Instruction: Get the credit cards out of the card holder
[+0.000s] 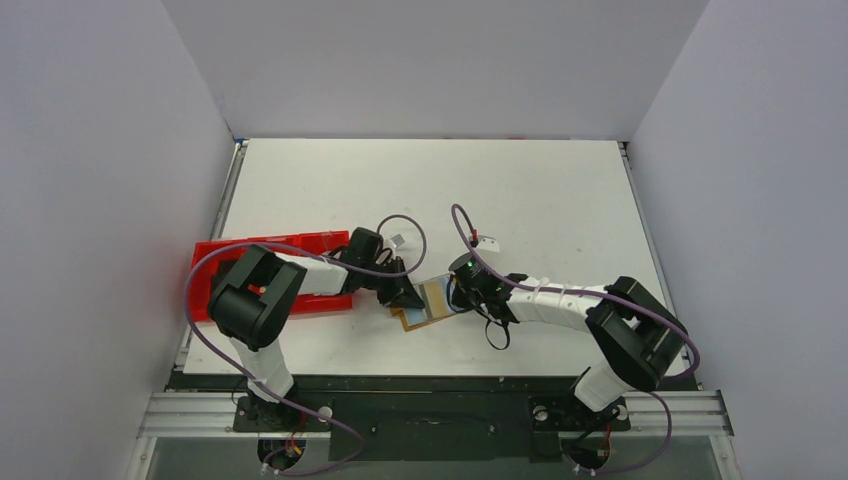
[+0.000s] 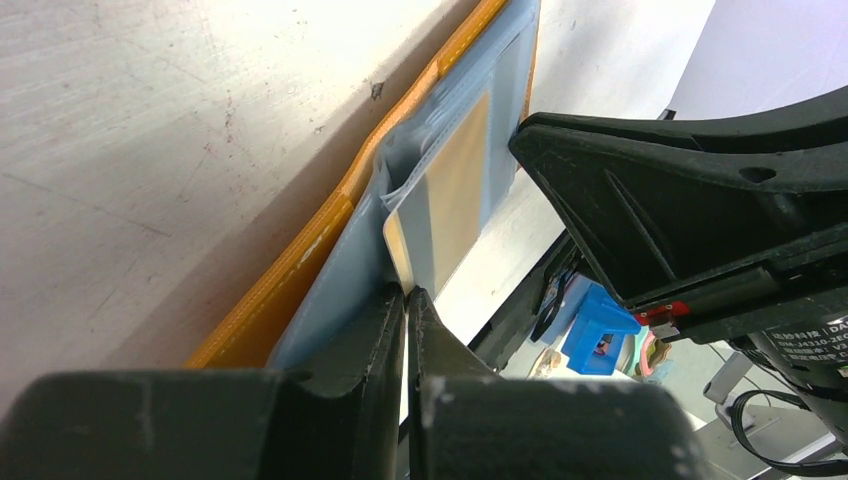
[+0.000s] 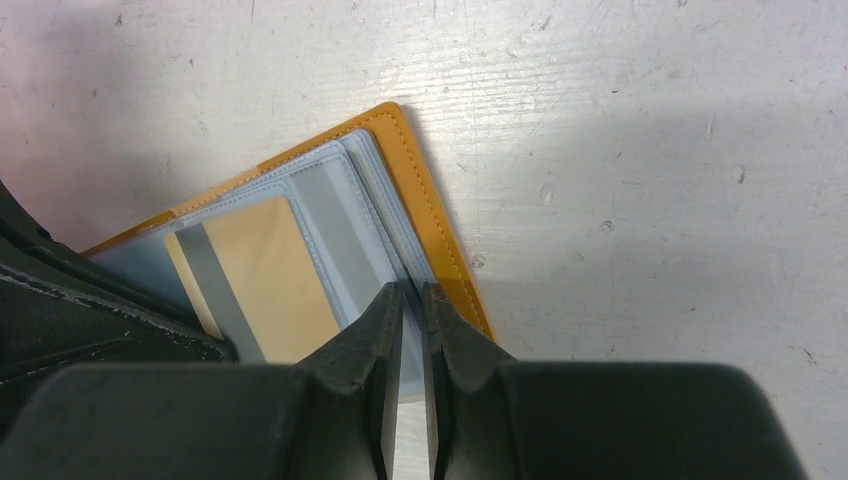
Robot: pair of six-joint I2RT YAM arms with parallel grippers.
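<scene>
The open card holder, orange-brown with bluish clear sleeves, lies on the table between both arms. A gold card with a grey stripe sits in the top sleeve, its near end sticking out. My left gripper is shut on that card's end corner. At the holder's opposite side, my right gripper is slightly open, a narrow gap showing between its fingertips, which stand at the sleeves' edge. Whether they touch the sleeves cannot be told. Any further cards are hidden.
A red divided tray stands at the left, partly under my left arm. The table behind the holder is clear. Both grippers are close together over the holder.
</scene>
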